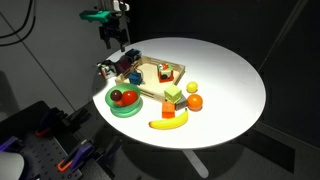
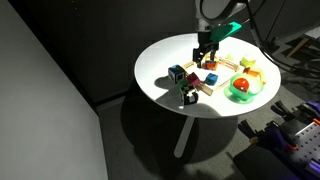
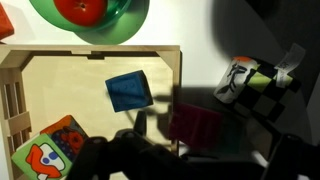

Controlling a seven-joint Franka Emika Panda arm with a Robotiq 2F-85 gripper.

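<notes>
My gripper stands open above the table, its dark fingers at the bottom of the wrist view. A dark red block (image 3: 195,127) shows between and beyond them, just outside the wooden tray (image 3: 177,65). Inside the tray lies a blue block (image 3: 127,91), left of the fingers. To the right is a black-and-white checkered item (image 3: 262,90) with a coloured print. Exterior view 1 has the gripper (image 1: 117,46) over the far left part of the table, apart from the things below. What lies under the fingers in the wrist view is partly hidden.
A green bowl (image 1: 112,104) holds red round items. A printed block (image 1: 165,72) sits in the tray. Toward the front right are a green block (image 1: 173,93), an orange block (image 1: 168,109), an orange (image 1: 195,102) and a banana (image 1: 169,123). The table's right side is otherwise clear.
</notes>
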